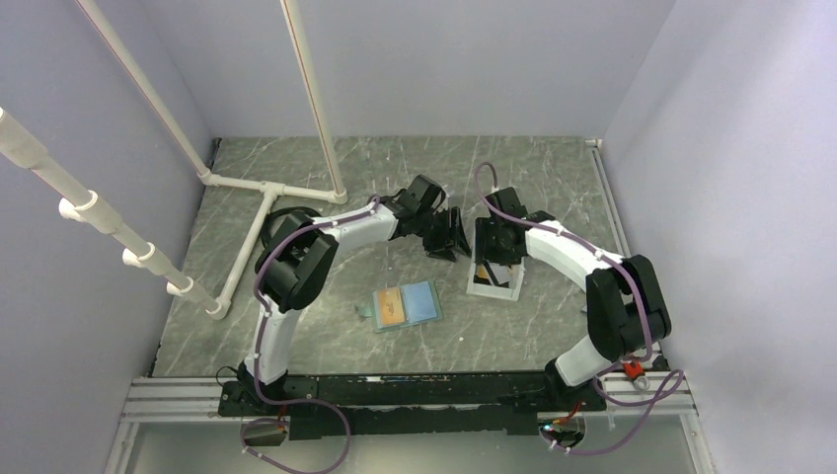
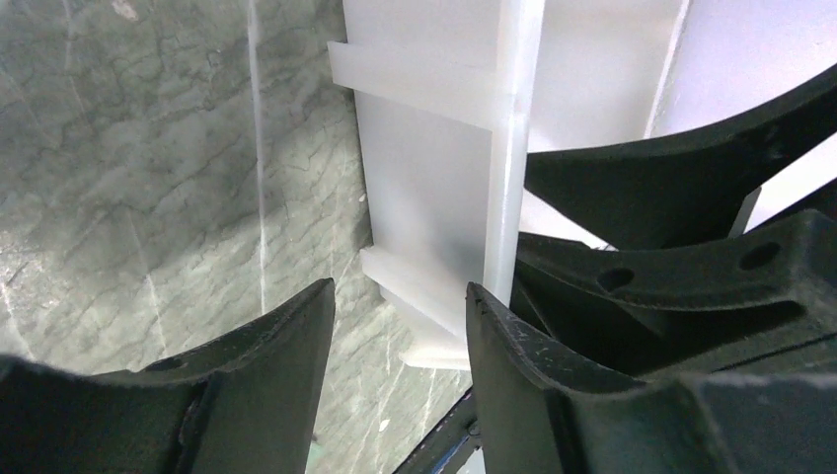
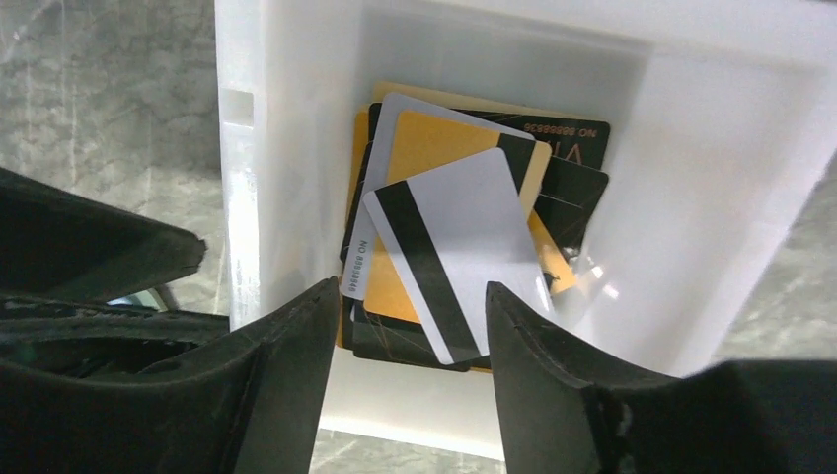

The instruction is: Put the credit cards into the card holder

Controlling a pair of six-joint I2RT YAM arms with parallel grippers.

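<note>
A white open-topped box (image 1: 494, 291) stands right of centre on the table. Inside it lies a loose pile of cards, with a white card with a black stripe (image 3: 474, 247) on top and gold and black ones beneath. Over the pile, my right gripper is partly open, nothing between its fingers. My left gripper, also parted and empty, is low at the box's left wall; one finger (image 2: 484, 316) overlaps that wall in view, and contact is unclear. The card holder (image 1: 406, 304) lies spread open nearer the front, with a gold-coloured card in its left side and a light-blue right side.
White pipes (image 1: 262, 188) and a black coil (image 1: 291, 219) take up the left of the table. The two grippers are very close together, with the box wall between them. Around the card holder the grey table (image 1: 395, 351) is clear.
</note>
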